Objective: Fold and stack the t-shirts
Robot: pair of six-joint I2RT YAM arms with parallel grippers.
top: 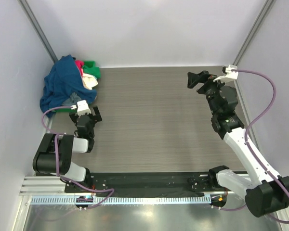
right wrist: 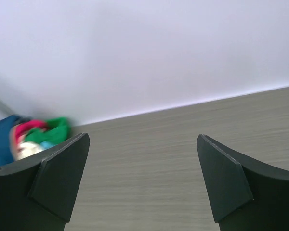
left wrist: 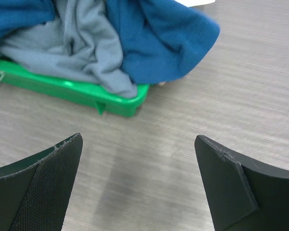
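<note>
A pile of T-shirts (top: 65, 84) in dark blue, grey, red, white and green fills a green bin (left wrist: 113, 103) at the back left. My left gripper (top: 85, 117) hovers just in front of it, open and empty, with blue (left wrist: 159, 43) and grey (left wrist: 67, 57) fabric hanging over the bin's rim in the left wrist view. My right gripper (top: 198, 79) is raised high at the right side, open with nothing between its fingers. The right wrist view, somewhat blurred, shows the pile (right wrist: 31, 137) off to the far left.
The grey floor of the workspace (top: 151, 120) is bare from centre to right. Pale walls (top: 149, 33) enclose it at the back and both sides.
</note>
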